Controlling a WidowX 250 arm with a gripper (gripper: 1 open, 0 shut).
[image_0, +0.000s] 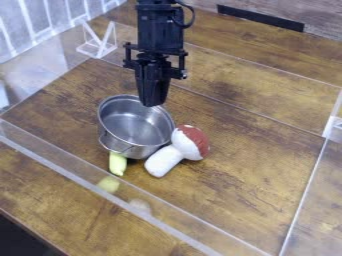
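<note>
My gripper hangs pointing down over the back of a steel pot, its dark fingertips above the rim; how wide the fingers stand is hard to make out. A white mushroom toy with a red cap lies on its side at the pot's right front. A pale green object lies against the front of the pot.
The wooden table is clear to the right and left. A clear plastic wall runs across the front and left. A white wire-like holder stands at the back left.
</note>
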